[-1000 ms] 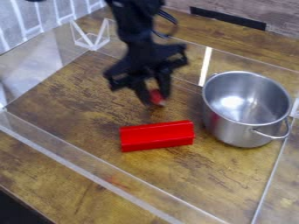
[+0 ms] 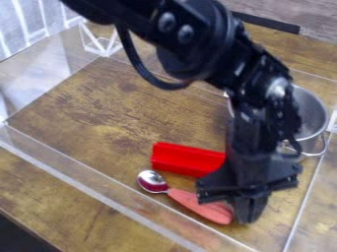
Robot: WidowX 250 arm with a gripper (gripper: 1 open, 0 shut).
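My dark gripper point(image 2: 242, 197) is low over the table at the lower right, at a spoon point(image 2: 152, 181) with a pink handle; its metal bowl points left, and the handle runs under the gripper. Whether the fingers hold the handle is unclear. A red block point(image 2: 178, 158) lies just behind the spoon, its right end hidden by the gripper. A steel pot point(image 2: 310, 113) stands behind the gripper on the right, largely hidden by it.
The wooden table point(image 2: 86, 123) is clear on the left. Clear walls or strips run along the left, front and right edges of the work area.
The arm has come forward and down toward the front right. The spoon now shows in front of the red block, and the pot is more hidden.
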